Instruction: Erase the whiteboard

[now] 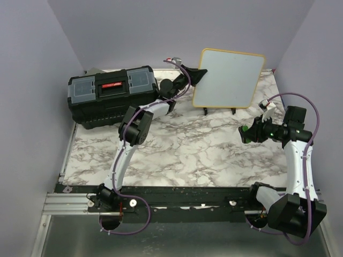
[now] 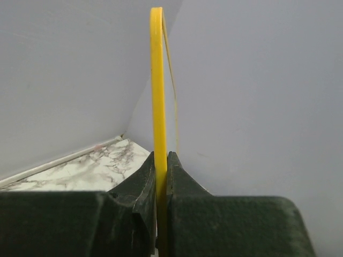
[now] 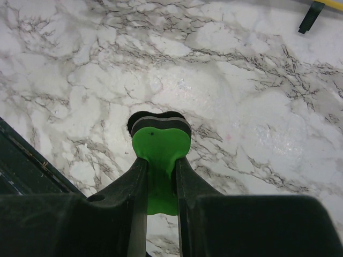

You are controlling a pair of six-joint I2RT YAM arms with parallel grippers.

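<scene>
The white whiteboard (image 1: 229, 79) with a yellow frame stands toward the back right, slightly tilted in the top view. No marks can be made out on its face. My left gripper (image 1: 200, 73) is shut on the board's left edge; in the left wrist view its fingers (image 2: 140, 182) close around the yellow frame (image 2: 158, 91). On the right, over the table, my right gripper (image 1: 256, 130) is shut on a green eraser (image 1: 245, 135) with a dark pad. The right wrist view shows the eraser (image 3: 162, 143) between the fingertips.
A large black toolbox (image 1: 112, 88) with clear lid compartments fills the back left. Small black feet (image 1: 233, 111) show under the board's lower edge. The middle and front of the marble table (image 1: 187, 152) are clear. Grey walls stand on three sides.
</scene>
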